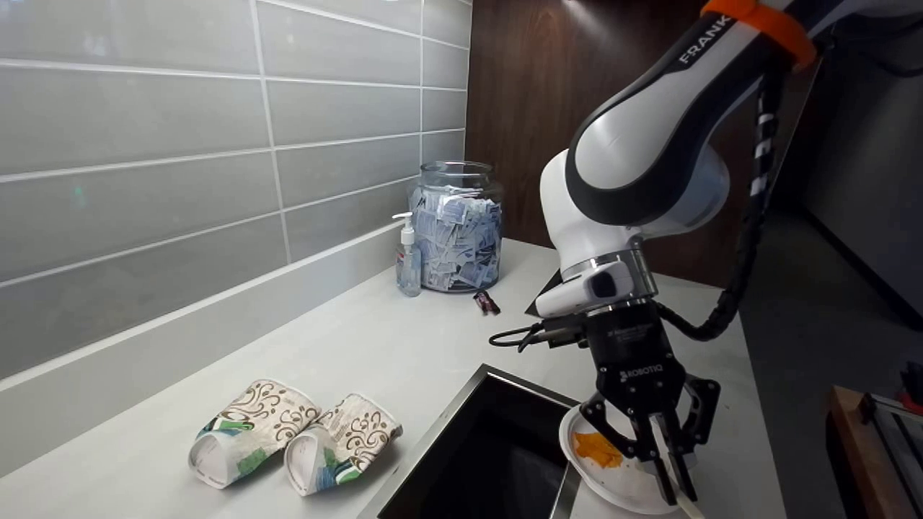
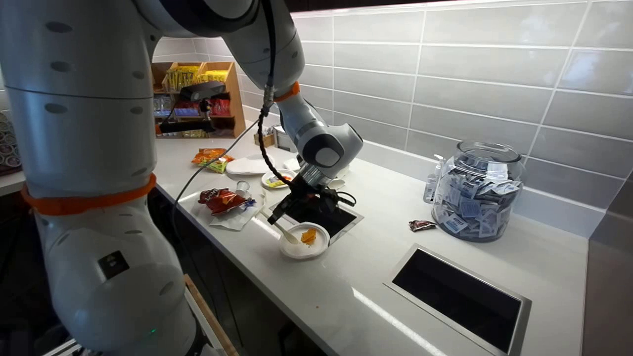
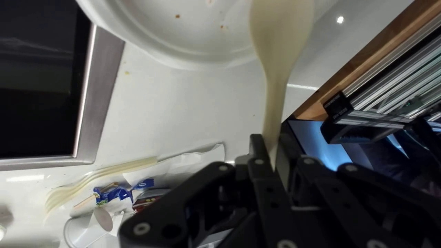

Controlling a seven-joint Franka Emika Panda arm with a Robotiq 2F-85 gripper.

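My gripper is shut on the handle of a cream-coloured spoon (image 3: 276,78). In the wrist view the spoon's bowl end reaches out over the white plate (image 3: 198,58), which has a few crumbs on it. In exterior view 2 the spoon (image 2: 289,235) slants from the gripper (image 2: 273,220) down to the plate's left part. Orange food (image 1: 597,449) sits on the plate (image 1: 610,486), to one side of the spoon. Whether the spoon touches the plate, I cannot tell.
A metal-rimmed dark opening (image 1: 450,424) borders the plate; a second opening (image 2: 460,296) lies farther right. Two patterned cups (image 1: 255,424) lie on their sides. Wrappers (image 2: 220,200) and paper lie left of the gripper. A glass jar (image 2: 477,193) stands by the wall.
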